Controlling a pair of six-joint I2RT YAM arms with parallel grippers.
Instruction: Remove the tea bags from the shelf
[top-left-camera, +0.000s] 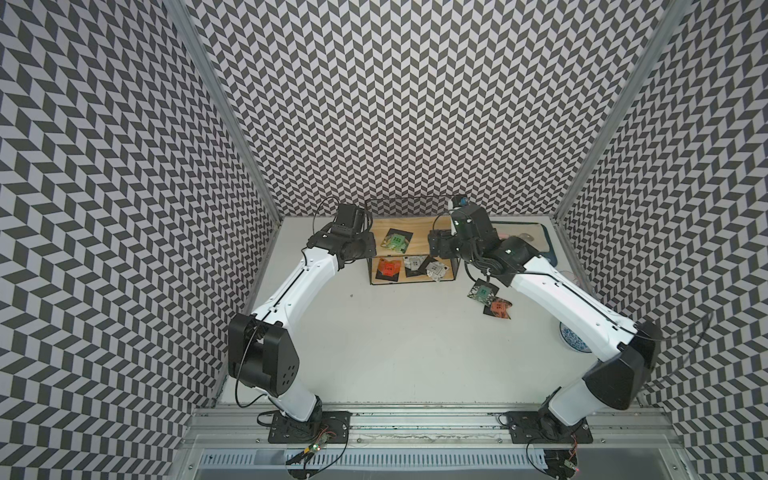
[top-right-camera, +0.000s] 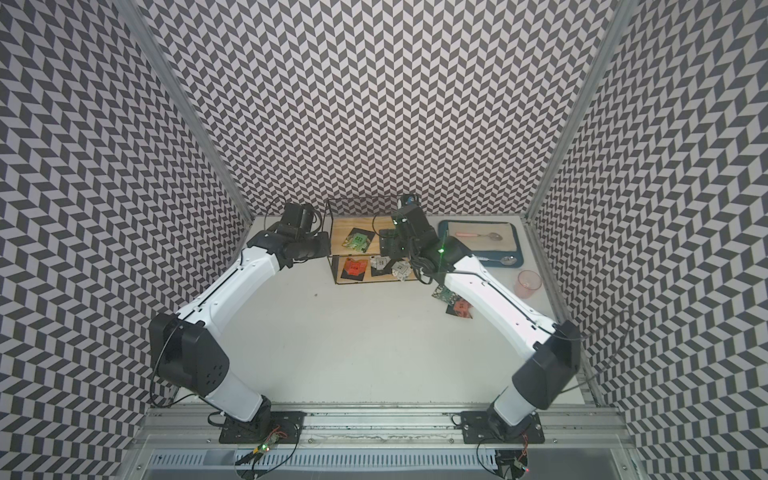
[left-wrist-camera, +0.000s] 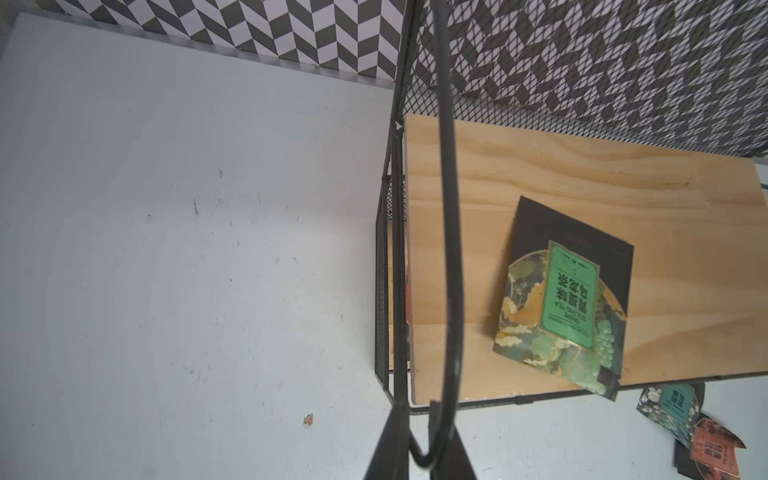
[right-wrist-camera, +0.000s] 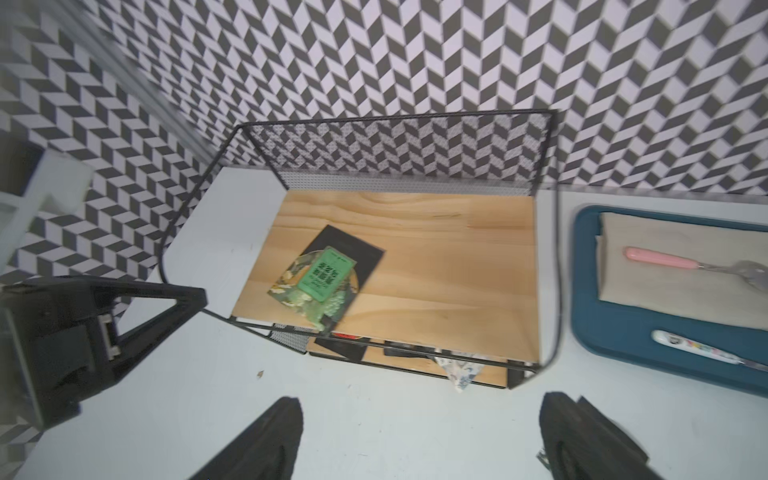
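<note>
A wooden two-tier shelf (right-wrist-camera: 448, 240) in a black wire frame stands at the back. One green-labelled tea bag (left-wrist-camera: 569, 296) lies alone on its upper board. On the lower board rest an orange tea bag (top-left-camera: 389, 269) and pale ones (top-left-camera: 436, 271). My left gripper is shut on the frame's left wire rail (left-wrist-camera: 452, 240). Above the shelf's front right side, my right gripper is open and empty. A dark green tea bag (top-left-camera: 483, 291) and an orange-red tea bag (top-left-camera: 500, 307) lie on the table, right of the shelf.
A blue tray (top-right-camera: 480, 264) with a cloth and spoons sits right of the shelf. In front of it stands a pink cup (top-right-camera: 528, 282). A patterned blue bowl (top-left-camera: 574, 337) is near the right arm. The table's front middle is clear.
</note>
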